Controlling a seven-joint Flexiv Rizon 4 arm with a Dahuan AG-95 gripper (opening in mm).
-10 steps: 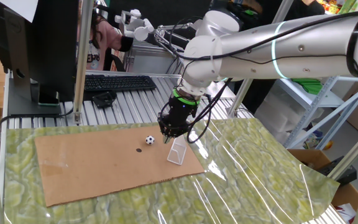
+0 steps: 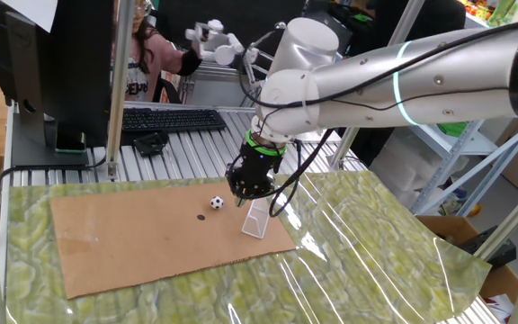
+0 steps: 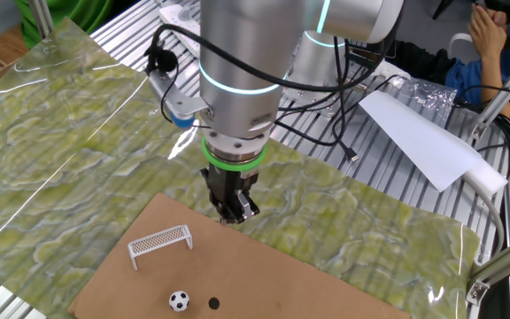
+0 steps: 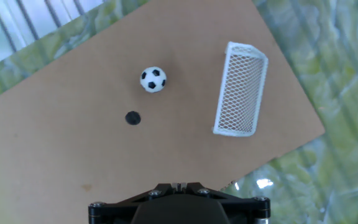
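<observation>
A small black-and-white soccer ball (image 4: 153, 79) rests on a brown cardboard sheet (image 4: 61, 137). To its right in the wrist view stands a white toy goal (image 4: 240, 90) with a mesh back. Beside the ball, a flat black dot (image 4: 133, 117) marks the cardboard. My gripper is at the bottom of the wrist view, its fingertips together and nothing visible between them. From the second exterior side, the gripper (image 3: 228, 220) hangs above the cardboard's edge, apart from both the ball (image 3: 179, 300) and the goal (image 3: 159, 241).
A green marbled sheet (image 2: 358, 243) covers the table under the cardboard. A keyboard (image 2: 174, 120) and a monitor (image 2: 66, 81) stand behind. Metal posts (image 2: 120, 81) rise at the table's edges. Cables (image 3: 326, 133) hang round the arm. Much of the cardboard is bare.
The arm's links and wrist have shifted slightly over the last second, with the gripper staying in nearly the same place. Ball and goal have not moved.
</observation>
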